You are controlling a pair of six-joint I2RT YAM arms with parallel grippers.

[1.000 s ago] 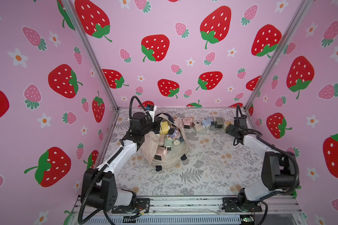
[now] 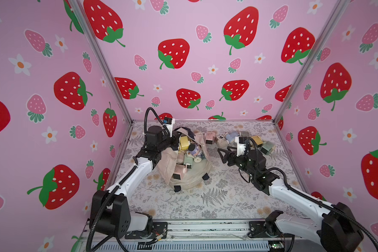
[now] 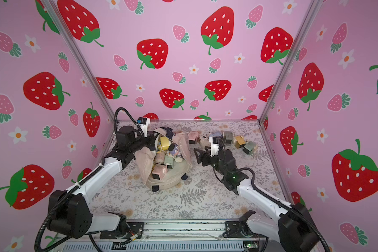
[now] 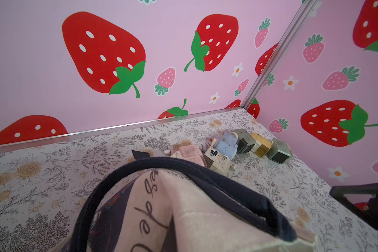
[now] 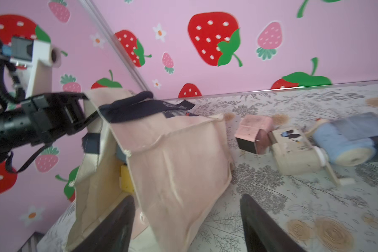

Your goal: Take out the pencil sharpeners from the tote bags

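A cream tote bag (image 3: 166, 178) lies open on the left half of the table, holding several sharpeners, among them a yellow one (image 2: 184, 142), a pink one (image 2: 179, 171) and a mint one (image 3: 168, 160). My left gripper (image 2: 175, 140) is at the bag's upper left rim by the dark handle (image 4: 138, 163); it is shut, and what lies between its fingers is unclear. My right gripper (image 2: 223, 155) hangs open to the right of the bag, nothing between its blurred fingers in the right wrist view.
A row of sharpeners stands along the back right: pink (image 4: 189, 155), cream (image 4: 218, 163), blue (image 4: 227, 145), grey (image 4: 245, 140), yellow (image 4: 260, 145) and green (image 4: 279, 151). The table's front middle (image 2: 235, 197) is clear.
My right arm has swung left from the sharpeners at the far right toward the bag. The left arm and the bag look unchanged.
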